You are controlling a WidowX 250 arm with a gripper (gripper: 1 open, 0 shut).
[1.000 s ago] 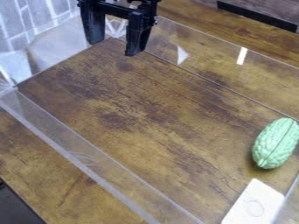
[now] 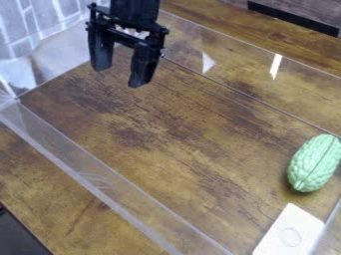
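Observation:
My black gripper (image 2: 123,60) hangs over the back left of a wooden surface, its two fingers apart with nothing visible between them. A pale green ridged object (image 2: 313,162), like a melon or gourd, lies at the right side, well away from the gripper.
Clear plastic walls (image 2: 94,174) border the wooden area (image 2: 173,139), whose middle is empty. A white flat item (image 2: 286,234) with a round mark sits at the bottom right. A pale patterned fabric or panel (image 2: 27,35) is at the top left.
My gripper has moved down in the view and a little to the left. The green object has not moved.

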